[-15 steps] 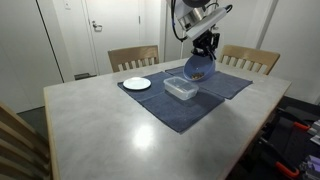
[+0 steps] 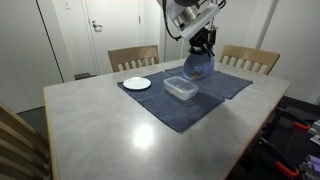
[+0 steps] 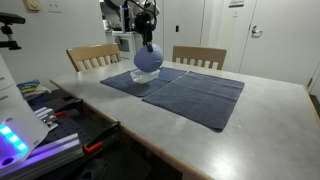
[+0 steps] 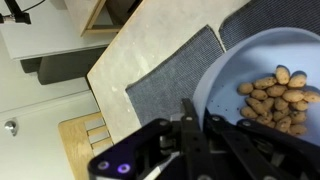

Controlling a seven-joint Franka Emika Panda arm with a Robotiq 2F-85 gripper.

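A blue bowl (image 4: 226, 110) is held by its rim, tilted, with my gripper shut on it. Several brown nut-like pieces (image 4: 280, 100) lie inside the bowl. In exterior view 1 the bowl (image 2: 199, 68) hangs just behind and above a clear plastic container (image 2: 181, 89), its inside facing the camera. From exterior view 2, the bowl's underside (image 3: 149, 52) shows above the container (image 3: 145, 76). My fingertips are hard to make out against the rim.
A white plate (image 2: 137, 84) lies left of the container. Dark placemats (image 2: 190, 112) cover part of the table, and wooden chairs (image 2: 135, 58) stand along its far side. The table's left part (image 2: 90, 125) is clear.
The bowl and my gripper have shifted only slightly, with a small change in the bowl's tilt. The container and plate stay where they were.
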